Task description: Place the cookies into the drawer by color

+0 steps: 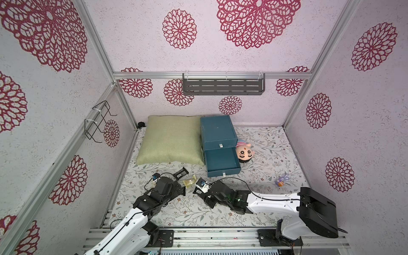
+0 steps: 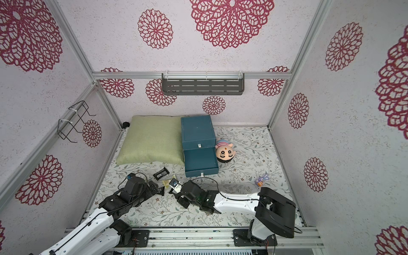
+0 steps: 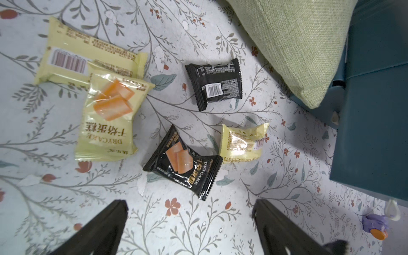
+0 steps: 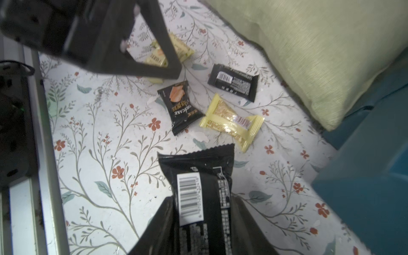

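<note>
In the right wrist view a black cookie packet (image 4: 190, 199), barcode side up, stands between the fingers of my right gripper, which press along both its sides. My left gripper is open and empty over the cloth. Ahead of it lie a black packet (image 3: 184, 163), another black packet (image 3: 216, 82) near the pillow, and a small yellow packet (image 3: 242, 144). Two larger yellow packets (image 3: 89, 53) (image 3: 108, 116) overlap at the left. The blue cabinet (image 1: 218, 129) has its lower drawer (image 1: 224, 173) pulled out, with no cookie visible inside; its upper drawer is closed.
A green pillow (image 1: 172, 140) leans against the cabinet's left side. A doll (image 1: 244, 152) lies to the cabinet's right, and a small purple toy (image 1: 281, 180) farther right. Both grippers are close together; the cloth at right is mostly free.
</note>
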